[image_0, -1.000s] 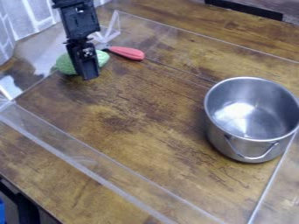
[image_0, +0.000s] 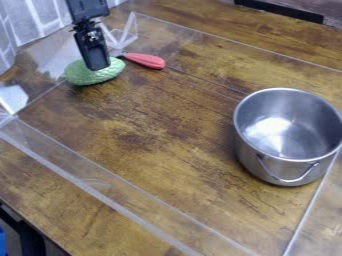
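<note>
My gripper (image_0: 94, 56) hangs at the upper left, its black fingers at the top of a green oval object (image_0: 94, 73) that lies on the wooden table; whether the fingers grip it cannot be told. Just to its right lies a red-handled tool (image_0: 144, 60). A steel pot (image_0: 286, 137) with a handle stands empty at the right.
Clear plastic edging (image_0: 100, 187) runs around the work area. The middle of the wooden table (image_0: 167, 130) is bare. A dark ledge (image_0: 287, 12) runs along the back right.
My gripper has moved up and to the left from in front of the green object, uncovering more of it. The pot and red-handled tool have stayed still.
</note>
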